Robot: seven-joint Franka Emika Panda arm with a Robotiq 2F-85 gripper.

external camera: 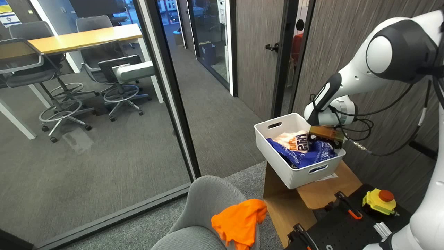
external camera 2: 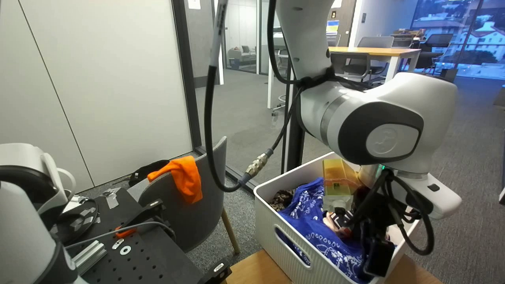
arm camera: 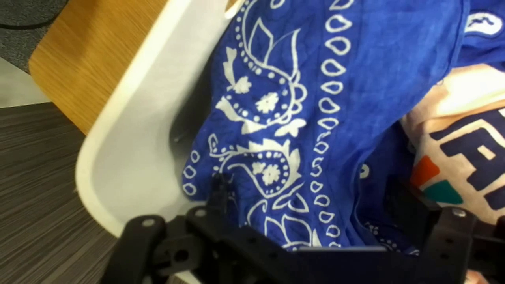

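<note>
My gripper is open inside a white bin (arm camera: 128, 142), its dark fingers set wide apart in the wrist view. Between and beneath them lies a blue bandana (arm camera: 279, 132) with a white paisley print; whether the fingertips touch it I cannot tell. To the right in that view, a peach cloth (arm camera: 454, 127) with dark, orange and green print shows beside the blue folds. In exterior view 2 the bandana (external camera 2: 307, 227) spreads across the bin (external camera 2: 279, 208), and the arm's wrist hides part of the contents.
An orange cloth (external camera: 239, 221) hangs over a grey chair (external camera: 204, 204) near the bin. The bin rests on a wooden stand (external camera: 333, 187) close to a wood-panelled wall. A yellow emergency stop box (external camera: 379, 202) and tools lie on the black table.
</note>
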